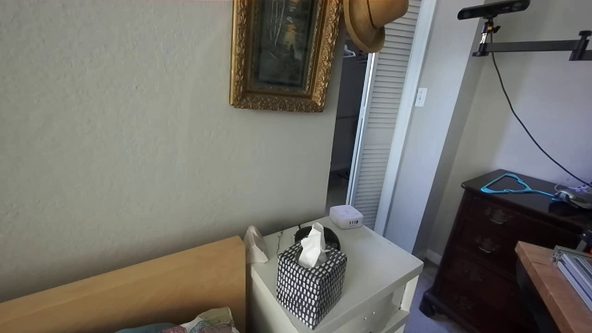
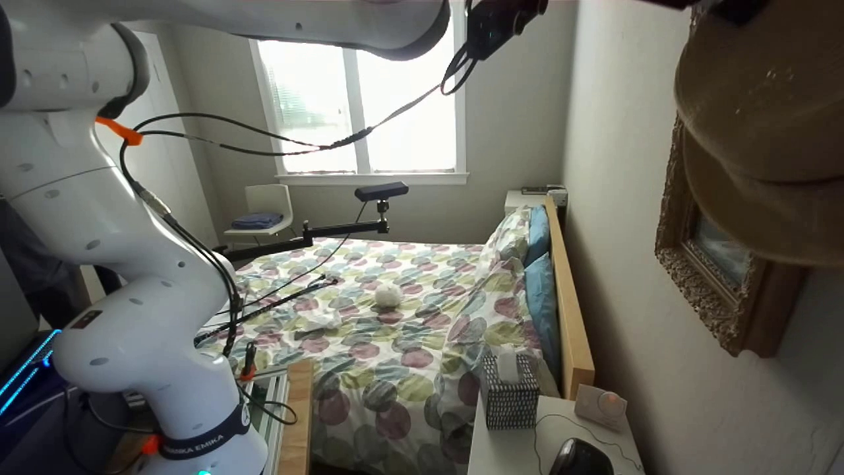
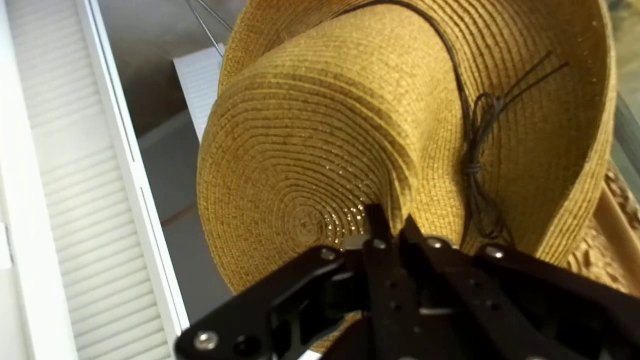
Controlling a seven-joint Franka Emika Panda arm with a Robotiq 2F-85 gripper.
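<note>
A tan straw hat with a thin dark cord tied round its crown fills most of the wrist view. My gripper is shut on the hat, its black fingertips pinching a fold of the crown. In exterior view 1 only the lower part of the hat shows at the top edge, beside the gold picture frame; the gripper is out of that view. Large and close, the hat hangs in front of the picture frame in exterior view 2.
A white nightstand below carries a patterned tissue box, a white box and a pinkish stone-like object. A louvered door stands behind the hat. The bed lies left of the nightstand in exterior view 2.
</note>
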